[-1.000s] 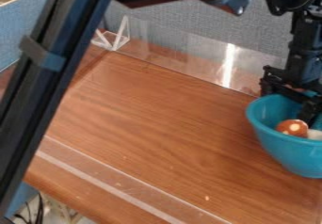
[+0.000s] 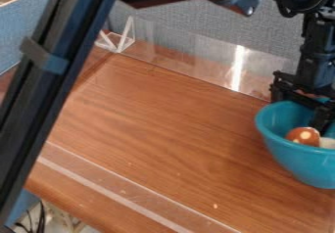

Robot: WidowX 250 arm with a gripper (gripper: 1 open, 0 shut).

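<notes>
My black gripper [image 2: 318, 105] reaches down into a teal bowl [image 2: 287, 159] at the right edge of the view, its lower part partly hidden by the rim and cut off by the frame. An orange mushroom-like object with pale spots [image 2: 304, 136] lies in the bowl below the gripper, with a whitish piece beside it. The fingertips are too dark and crowded to read clearly.
The wooden table [image 2: 157, 149] is bare left of the bowl. A clear panel runs along the back, with a small white wire frame [image 2: 116, 41] near it. The black arm crosses the top and left.
The gripper has shifted very slightly at the bowl; otherwise little differs.
</notes>
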